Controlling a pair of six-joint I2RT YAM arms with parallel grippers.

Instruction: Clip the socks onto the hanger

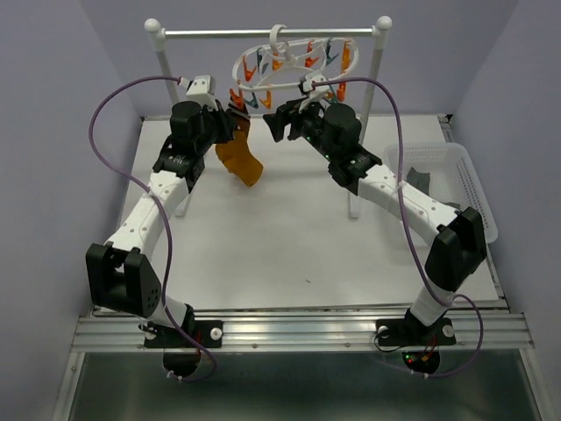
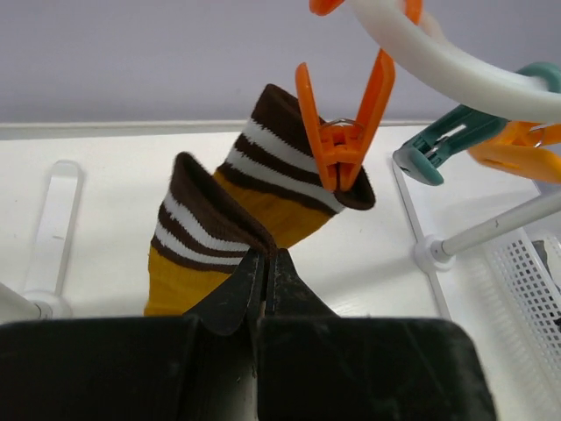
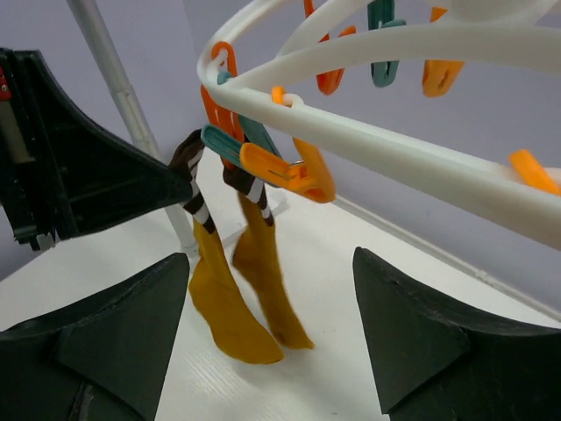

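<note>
Two mustard socks with brown-and-white striped cuffs hang below the white clip hanger (image 1: 298, 82). In the left wrist view one sock (image 2: 186, 272) is held by my left gripper, shut on its cuff. The other sock (image 2: 285, 210) has its cuff in an orange clip (image 2: 344, 149). In the right wrist view both socks (image 3: 230, 324) hang beyond the clips, with my left gripper beside the nearer cuff. My right gripper stands open below the hanger's rim, nothing between its fingers.
The white rack bar (image 1: 219, 33) and its posts surround the hanger. A white bin (image 1: 469, 197) with grey cloth is at the right. The front of the white table (image 1: 289, 246) is clear.
</note>
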